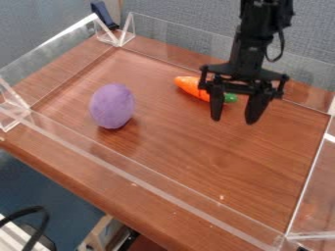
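Observation:
My black gripper (234, 114) hangs over the back right part of the wooden table, its two fingers spread apart with nothing seen between them. Just behind it lies an orange carrot (191, 85) with a green top, partly hidden by the gripper. On the left side of the table sits a purple oval object (112, 105), apart from the gripper.
Clear low walls (15, 108) edge the wooden table (157, 176). The middle and front of the table are free. A dark cable (39, 218) and some hardware lie off the front left edge.

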